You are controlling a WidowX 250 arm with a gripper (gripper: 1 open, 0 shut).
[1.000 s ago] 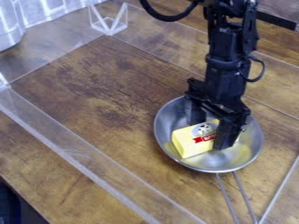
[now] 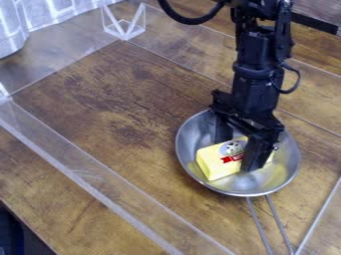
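A yellow box [image 2: 213, 165] with a red and white label lies in a metal pan [image 2: 277, 177] at the right, its two long wire handle rods pointing toward the front. My black gripper [image 2: 244, 139] reaches down into the pan over the box, its fingers around or beside the box's right part. The dark fingers overlap, so I cannot tell whether they are open or shut on it.
The wooden table [image 2: 94, 139] is clear left of the pan. A clear plastic object [image 2: 123, 22] stands at the back left, with more clear plastic [image 2: 11, 30] at the far left corner. Transparent strips run along the front left.
The gripper has shifted very slightly over the box; otherwise little visibly differs.
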